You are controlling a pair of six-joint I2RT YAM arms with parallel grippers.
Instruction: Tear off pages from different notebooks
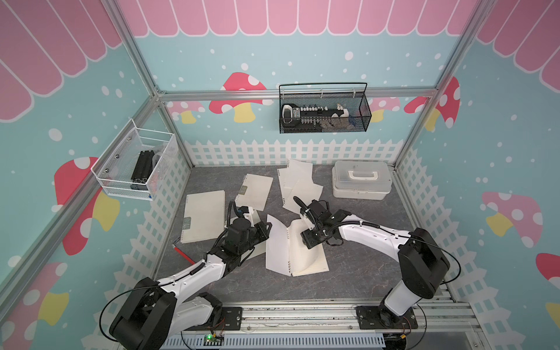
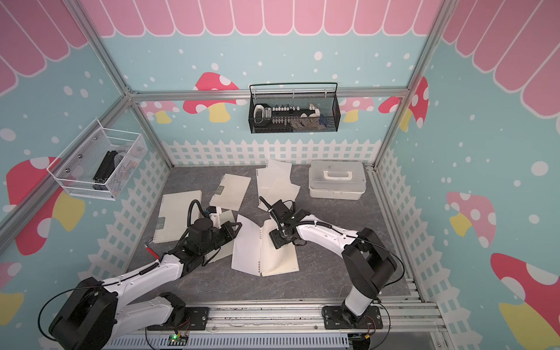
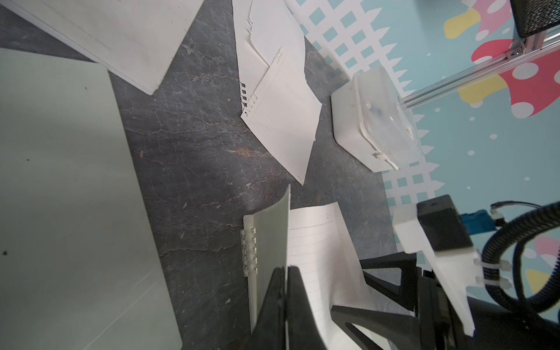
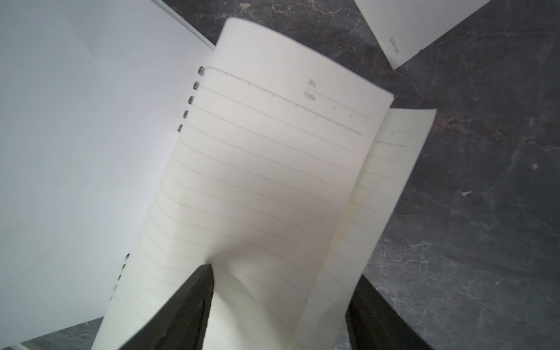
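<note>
An open spiral notebook [image 4: 268, 145] lies at the table's front middle, its lined page curling over the sheets beneath. My left gripper is shut on the upright cover [image 3: 268, 233] of that notebook, at its left side. My right gripper is part open over the lined page, which bows between and under its fingers. Several loose torn pages [image 1: 300, 183] with perforated edges lie at the back middle. Closed notebooks [image 1: 203, 215] lie at the left.
A lidded plastic box [image 1: 361, 179] stands at the back right. A red-handled tool [image 1: 183, 252] lies at the left edge. Wire baskets [image 1: 325, 110] hang on the walls. The table's right front is bare.
</note>
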